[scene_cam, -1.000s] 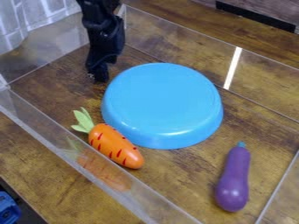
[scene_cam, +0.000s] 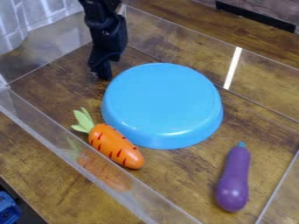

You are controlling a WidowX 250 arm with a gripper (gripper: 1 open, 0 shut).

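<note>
My black gripper (scene_cam: 103, 61) hangs at the upper left, low over the wooden floor just beside the back-left rim of a blue upturned plate or lid (scene_cam: 163, 103). Its fingers are dark and small in this view, so their state cannot be made out. An orange toy carrot (scene_cam: 114, 144) with a pale green top lies in front and left of the blue object. A purple toy eggplant (scene_cam: 233, 179) lies at the front right, apart from it.
Clear walls enclose the wooden area, one running along the lower left (scene_cam: 87, 166). Bare wood shows left of the blue object and at the back right. A blue item (scene_cam: 6, 210) sits outside at the bottom left.
</note>
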